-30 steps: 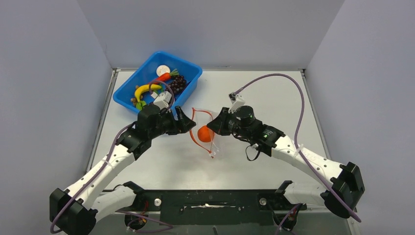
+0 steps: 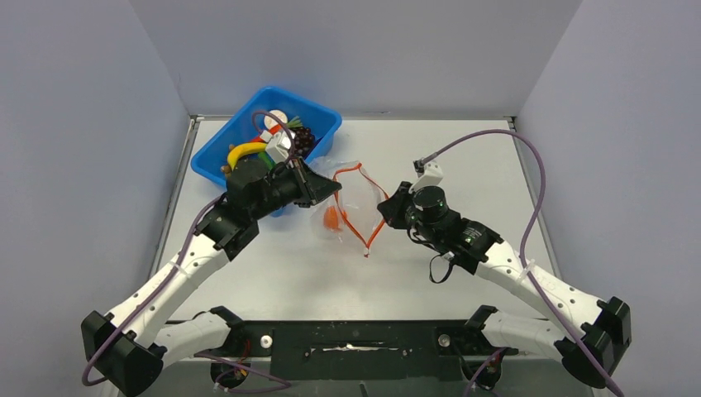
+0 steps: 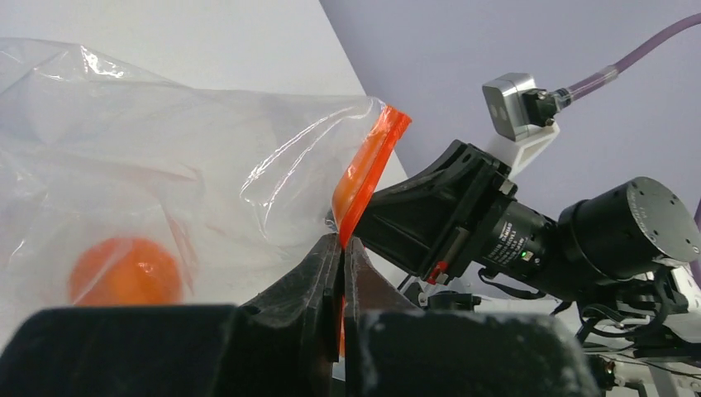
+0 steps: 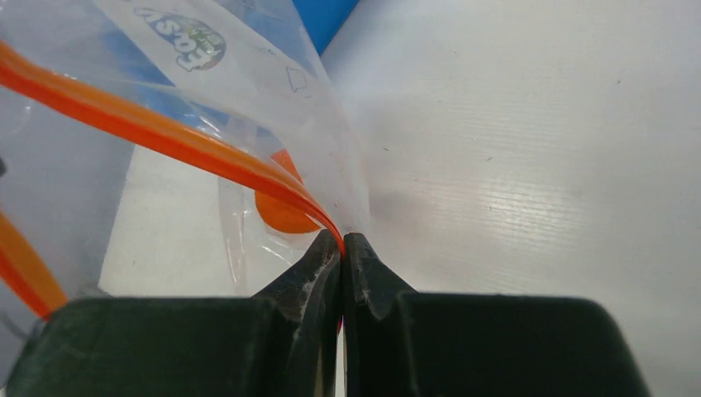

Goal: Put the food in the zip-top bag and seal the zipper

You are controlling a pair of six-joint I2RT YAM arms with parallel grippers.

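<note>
A clear zip bag (image 2: 351, 227) with an orange zipper hangs between my grippers, holding an orange item (image 2: 331, 217), also seen through the plastic in the left wrist view (image 3: 124, 269). My left gripper (image 2: 336, 187) is shut at one side of the opening; in its wrist view the orange zipper strip (image 3: 370, 161) runs down to the fingertips. My right gripper (image 2: 382, 208) is shut on the bag's edge at the other side, the zipper (image 4: 207, 153) entering between its fingertips. The opening shows as an orange loop from above.
A blue bin (image 2: 202, 161) with banana, carrot, grapes and other food sits at back left, behind the left arm. The white table (image 2: 471, 165) is clear at back right and in front of the bag. Walls border both sides.
Both grippers have moved, the right one rightward, the left up and rightward, and the left has shut. The bag's opening has shifted right, and the orange item now shows further left.
</note>
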